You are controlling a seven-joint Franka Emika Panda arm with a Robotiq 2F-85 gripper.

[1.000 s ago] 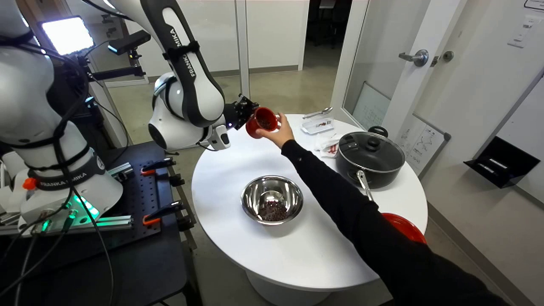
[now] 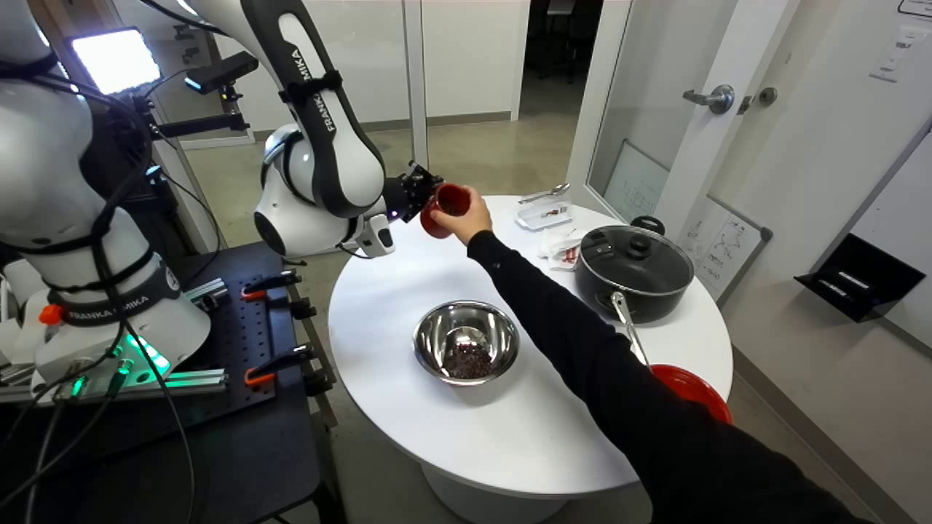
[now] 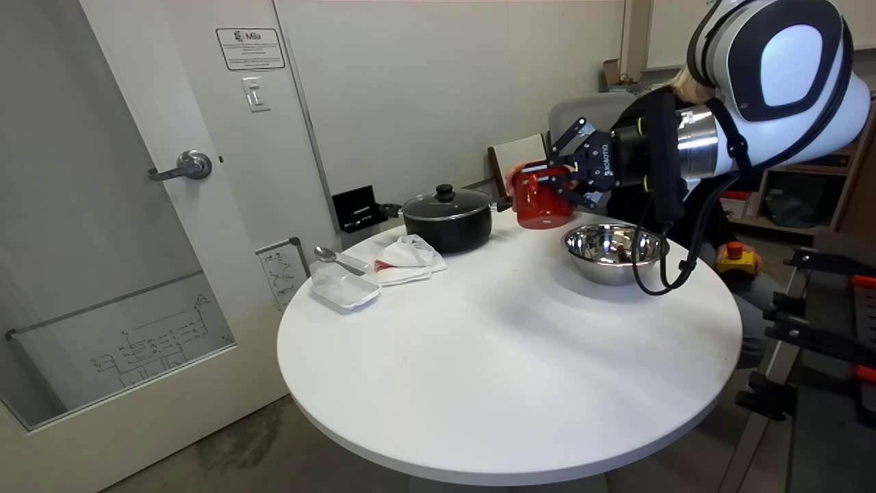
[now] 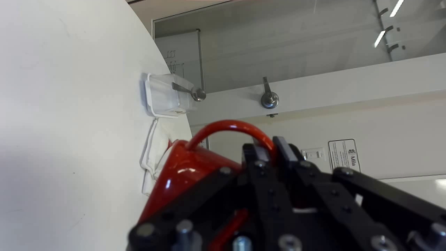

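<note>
A red mug (image 3: pixel 543 201) hangs above the white table, with my gripper shut on its handle. In the wrist view the curved handle (image 4: pixel 228 125) runs in between my fingers. A person's hand (image 2: pixel 472 215) also grips the mug, from the side away from my arm. The mug's mouth faces the exterior view 1 camera, and its inside looks dark. On the table below, apart from the mug, stands a steel bowl (image 2: pixel 425 336) with small dark pieces (image 2: pixel 467 359) in its bottom.
A lidded black pot (image 2: pixel 636 266), a red plate (image 2: pixel 694 390), a white cloth (image 3: pixel 410 256) and a clear tray (image 3: pixel 345 289) with a spoon (image 3: pixel 338 260) lie around the table. The person's sleeved arm (image 2: pixel 577 367) crosses above it. Table space (image 3: pixel 460 370) is bare toward exterior view 2.
The person's hand has closed further around the mug, and their arm has shifted slightly. My arm and the bowl look unmoved.
</note>
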